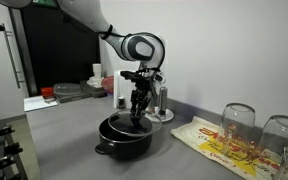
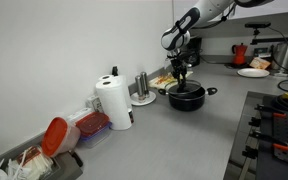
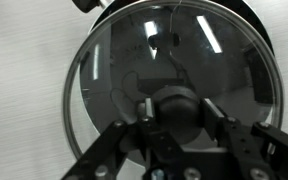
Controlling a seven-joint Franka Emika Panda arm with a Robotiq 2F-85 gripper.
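A black pot point(image 1: 124, 145) stands on the grey table, its handle toward the near left. Just over it is a round glass lid point(image 1: 134, 123) with a dark knob, tilted and off to one side of the pot's opening. My gripper point(image 1: 139, 103) is shut on the lid's knob point(image 3: 179, 113). In the wrist view the clear glass lid point(image 3: 109, 95) fills most of the picture, and the dark pot rim point(image 3: 254, 14) shows past its upper edge. Whether the lid touches the rim, I cannot tell. Exterior view 2 shows the pot point(image 2: 187, 97) beneath my gripper.
Upturned glass jars point(image 1: 237, 122) stand at the right beside a yellow and red packet point(image 1: 212, 143). Behind the pot are a white plate point(image 1: 161, 114) and metal shakers. A paper towel roll point(image 2: 115, 103) stands farther along the table, whose front is clear.
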